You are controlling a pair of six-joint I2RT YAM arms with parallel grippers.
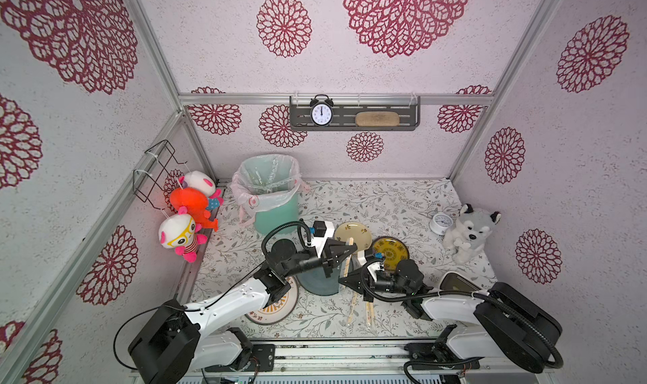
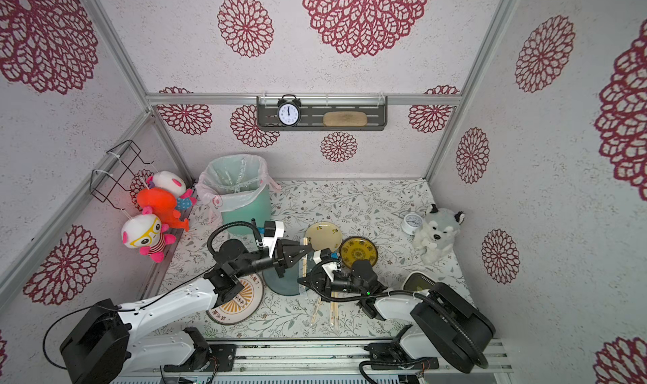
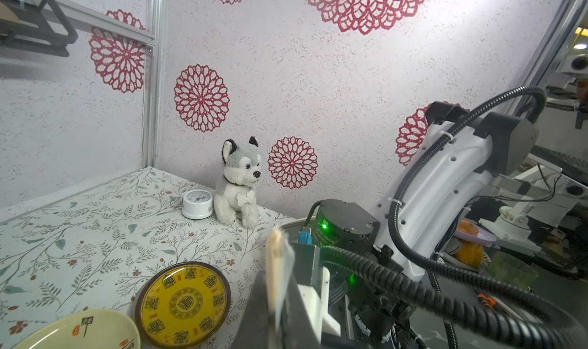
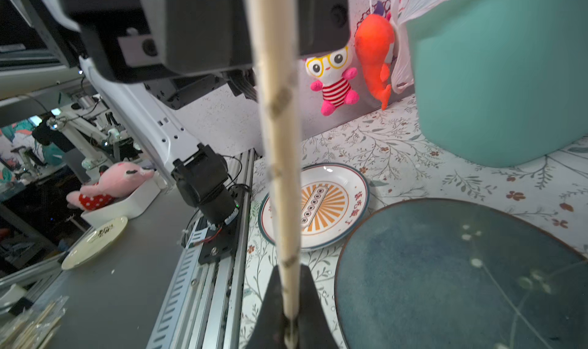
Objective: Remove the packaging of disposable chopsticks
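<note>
A pair of pale wooden chopsticks [image 4: 278,134] in thin clear packaging stands nearly upright between my two arms. My left gripper is shut on the chopsticks near the upper end, which pokes up past its fingers in the left wrist view. Lower down, my right gripper has its fingers pressed together around the bottom end. How much of that pinch is film and how much is wood, I cannot tell. In the top left view more chopsticks [image 1: 369,313] lie on the table below the right gripper.
Beneath the grippers sits a large blue-green plate [image 4: 441,263]. A white patterned plate [image 4: 355,205] is to its left, with a cream bowl [image 1: 353,233] and a yellow plate [image 1: 391,250] behind. The lined green bin [image 1: 276,212] stands at back left; a husky plush and a small white round dial stand at the back right of the table.
</note>
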